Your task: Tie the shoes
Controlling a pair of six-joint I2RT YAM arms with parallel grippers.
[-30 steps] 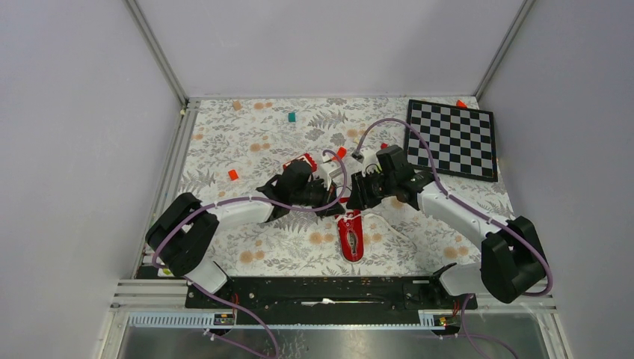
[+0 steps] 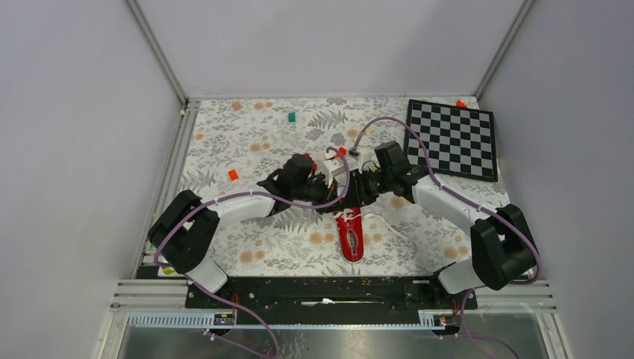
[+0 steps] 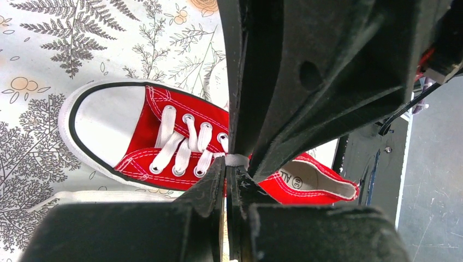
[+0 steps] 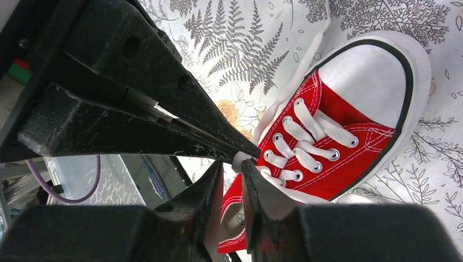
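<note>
The red shoe lies flat on the table under both grippers. Its white toe and laced front show in both wrist views. My left gripper is shut over the laces; white lace shows at its fingertips. From the other side my right gripper reaches the same spot, its fingers parted a little. A bit of lace sits between its tips, touching the left fingertips. Whether the right fingers grip this lace is not clear. One lace end trails loosely on the table beside the shoe.
A checkered board lies at the back right. Another red item is partly hidden behind the left arm. Small coloured blocks, such as a teal one, are scattered about. The front left of the table is free.
Over the last second my two grippers have come closer together above the shoe. The left one shifted slightly right and back, the right one slightly left.
</note>
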